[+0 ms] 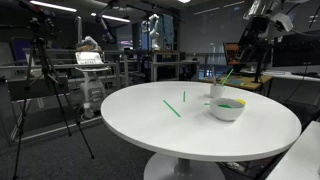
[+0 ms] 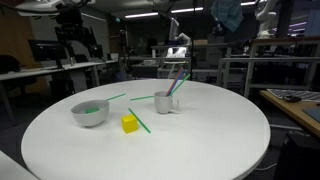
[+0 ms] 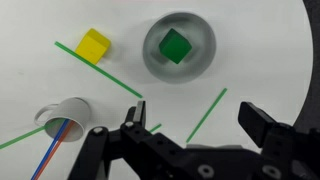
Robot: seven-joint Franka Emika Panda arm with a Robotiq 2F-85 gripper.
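A light grey bowl (image 3: 155, 62) with a green cube (image 3: 174, 45) inside sits on the round white table. Beside it rests a yellow cube (image 3: 92, 45), close to a green straw (image 3: 112, 77). A white mug (image 3: 72, 108) holds blue, red and green straws; in exterior view 2 the mug (image 2: 162, 104) stands upright. Another green straw (image 3: 206, 115) lies on the table below the bowl in the wrist view. High above the table, my gripper is open, its fingers wide apart and nothing between them. The gripper also shows as a dark shape in both exterior views.
Much of the white tabletop (image 1: 135, 116) is bare. A short piece of green (image 3: 155, 128) shows beside my left finger in the wrist view, partly hidden. Desks and a tripod (image 1: 45, 75) stand around the table, apart from it.
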